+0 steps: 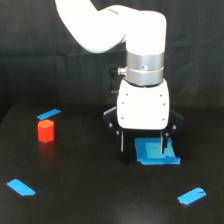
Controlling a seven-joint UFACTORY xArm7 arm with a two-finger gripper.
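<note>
My gripper (142, 150) points down at the right of the middle, its two dark fingers spread wide. No object shows between them. A flat-looking blue piece (156, 157) lies on the dark table behind and below the fingers, partly hidden by the hand; whether it is a tray or a sheet I cannot tell. Far to the left of the gripper, a small red-orange block (46, 130) stands by itself on the table.
Blue strips mark the table at the back left (48, 114), front left (20, 187) and front right (191, 196). Between the red block and the gripper the dark surface is clear, and so is the front middle.
</note>
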